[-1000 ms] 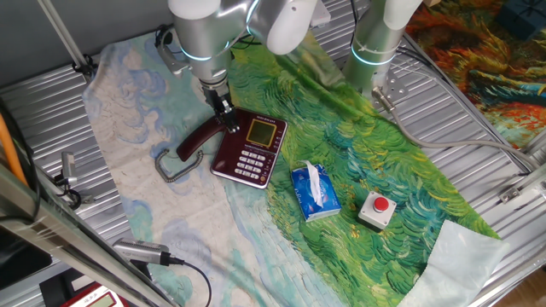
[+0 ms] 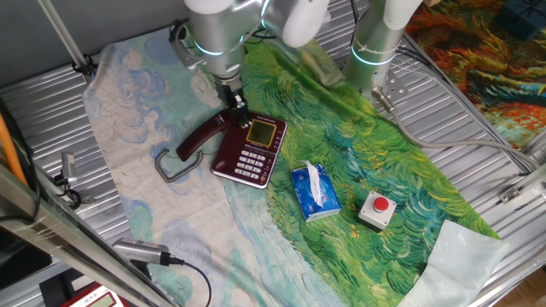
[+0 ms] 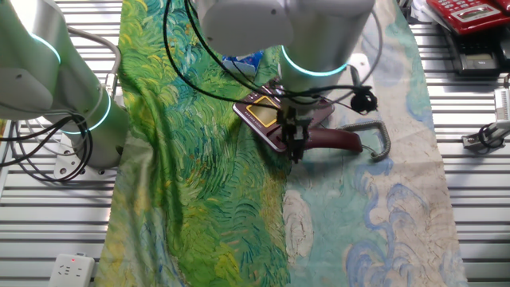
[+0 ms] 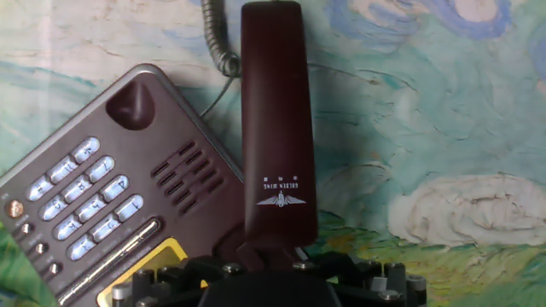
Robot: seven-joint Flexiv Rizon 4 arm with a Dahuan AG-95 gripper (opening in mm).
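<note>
A dark red desk phone [image 2: 225,161] lies on the painted cloth, its handset [image 2: 199,141] set askew across the base and reaching out past its edge. In the wrist view the handset [image 4: 277,111] runs straight up from my gripper, with a winged logo on its near end. The phone base [image 4: 128,175], with its keypad, is to the left. My gripper [image 2: 242,116] is low at the handset's near end, beside the phone's screen. Its linkages show on both sides of the black body, but its fingertips are hidden; whether it touches the handset is unclear.
A blue tissue pack [image 2: 316,194] and a red button box [image 2: 377,210] stand to the right of the phone. The coiled cord [image 2: 181,175] loops beside the handset. My arm's base [image 2: 375,47] stands at the back right. Cloth in front of the phone is clear.
My gripper has shifted a little to the right over the phone, from the handset's end toward the screen. The phone, handset and other objects have stayed put.
</note>
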